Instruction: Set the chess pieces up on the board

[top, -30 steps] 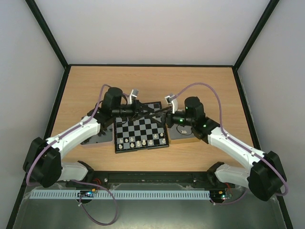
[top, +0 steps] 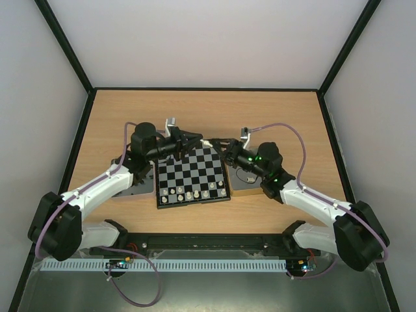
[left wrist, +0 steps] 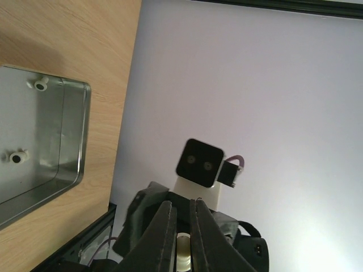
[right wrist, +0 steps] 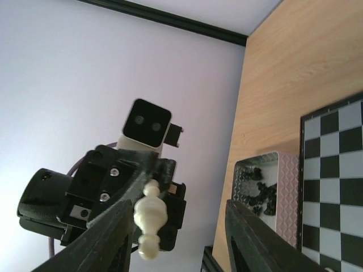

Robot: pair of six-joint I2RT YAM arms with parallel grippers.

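Note:
A white chess piece is held in the air between the two arms above the board; my left gripper is shut on it, its fingers closed round the piece in the left wrist view. My right gripper faces it with fingers parted, the piece between or just beyond their tips in the top view and off toward the left finger in the right wrist view. White pieces stand on the near rows of the board.
A metal bin with a couple of white pieces lies right of the board. A pink-rimmed bin with black pieces lies at the left. The back of the wooden table is clear.
Over the last second both arms have drawn apart: the left gripper moved left, the right one right and slightly lower, exposing the white piece between them. The board is unchanged.

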